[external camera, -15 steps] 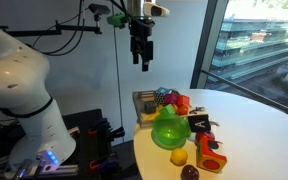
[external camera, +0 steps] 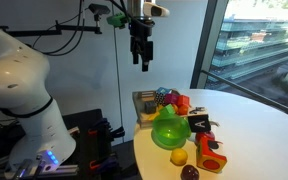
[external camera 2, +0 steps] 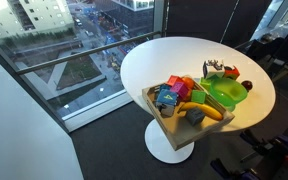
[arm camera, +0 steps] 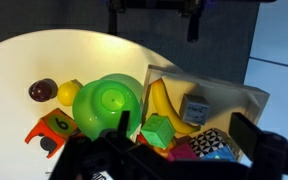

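My gripper (external camera: 141, 58) hangs in the air above the round table, pointing down. In the wrist view its two dark fingers (arm camera: 246, 138) stand wide apart, with nothing held between them. Below lies an open wooden box (arm camera: 222, 86) holding a yellow banana (arm camera: 165, 103), a green cube (arm camera: 158, 131), a grey block (arm camera: 194, 109), a patterned block (arm camera: 212, 143) and a few red and pink pieces. Beside the box sits a green bowl (arm camera: 106, 103), which looks empty. The fingers hide part of the box.
On the table near the bowl are a yellow ball-like fruit (external camera: 178, 157), a dark round fruit (external camera: 190, 173), an orange-red block (external camera: 212, 155) and a black piece with a letter (external camera: 199, 123). White tabletop (external camera 2: 174, 55) lies bare toward the windows.
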